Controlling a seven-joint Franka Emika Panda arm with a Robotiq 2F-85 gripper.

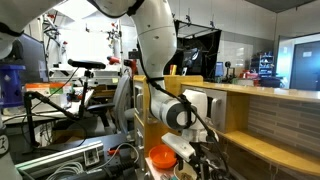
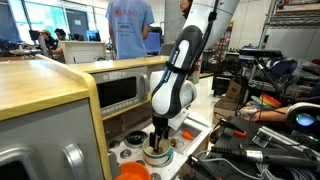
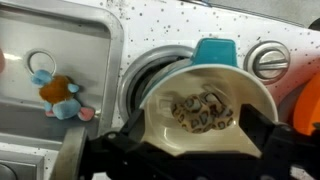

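A cream-coloured pot with a teal handle stands on the stove top, and inside it lies a leopard-print object. My gripper is open above the pot, its dark fingers spread to either side of that object with nothing held. From exterior view 2, the gripper appears low over the pot. Its fingertips are small and partly hidden in exterior view 1, where only part of the pot shows.
Left of the pot in the wrist view is a metal sink holding a small brown-and-blue toy. An orange bowl sits beside the pot. A stove knob and a wooden shelf wall are close by.
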